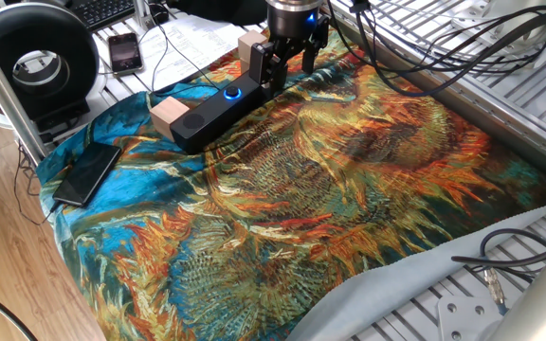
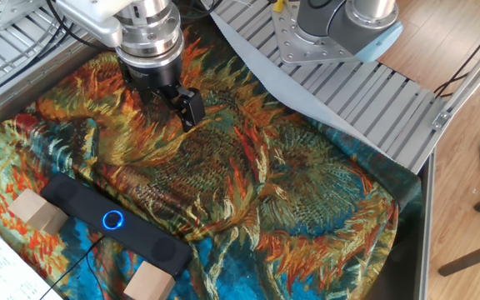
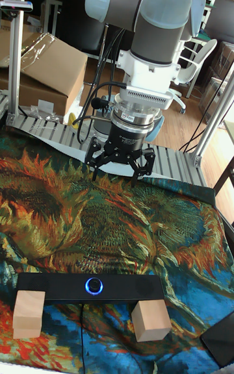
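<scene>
My gripper [image 3: 116,174] hangs above the sunflower-patterned cloth [image 1: 282,189], its two black fingers spread apart and nothing visible between them. A black speaker bar [image 3: 55,288] with a glowing blue ring lies on the cloth, nearer to the third exterior camera than the gripper is. Against the bar's side, towards its two ends, sit two plain wooden blocks, one block [image 2: 38,211] at the left and another block [image 2: 150,282] at the right in the second exterior view. In the first exterior view, the gripper [image 1: 290,83] overlaps the bar's far end and partly hides it.
A black phone [image 1: 87,174] rests near the cloth's edge. Beyond the cloth are a smaller phone [image 1: 123,52], paper sheets [image 1: 183,52] and a dark ring-shaped object [image 1: 36,57]. Black cables [image 1: 444,66] hang beside the arm. Much of the cloth is bare, with some folds.
</scene>
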